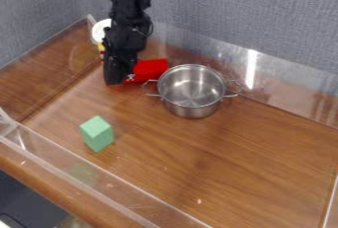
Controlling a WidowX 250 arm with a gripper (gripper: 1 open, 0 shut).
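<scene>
My black gripper point(115, 74) is low over the table at the upper left, shut, in front of a red object point(149, 70) that reaches toward the pot. I cannot see anything held between its fingers. Just right of the red object stands a steel pot point(192, 89) with two handles. A green block point(97, 133) sits apart at the lower left.
A white round item point(99, 29) with something yellow below it is behind the arm. Clear barriers edge the wooden table point(224, 173). The front right of the table is free.
</scene>
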